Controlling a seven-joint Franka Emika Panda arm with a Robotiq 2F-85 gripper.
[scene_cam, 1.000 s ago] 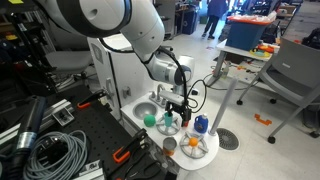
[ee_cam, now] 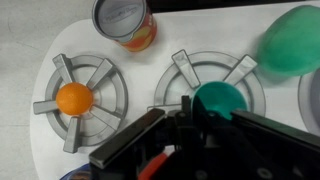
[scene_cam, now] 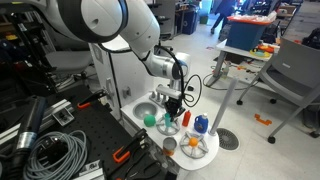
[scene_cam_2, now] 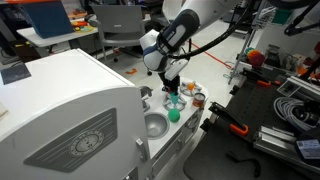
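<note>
A teal cup stands on the left-hand burner ring of the white toy stove. My gripper is at the cup's far right side, its fingers shut on the cup's wall, though the dark fingers partly hide the contact. In exterior view 1 the same teal cup shows just left of the gripper tip. Close by on the right is a red bottle, which in the wrist view pokes out beside the fingers.
An orange rests on the other burner ring, with an open can near the stove edge. A green object lies between the cup and the sink. A blue plastic bottle stands right of the red bottle.
My gripper has moved slightly left, towards the teal cup. The other objects look unmoved.
</note>
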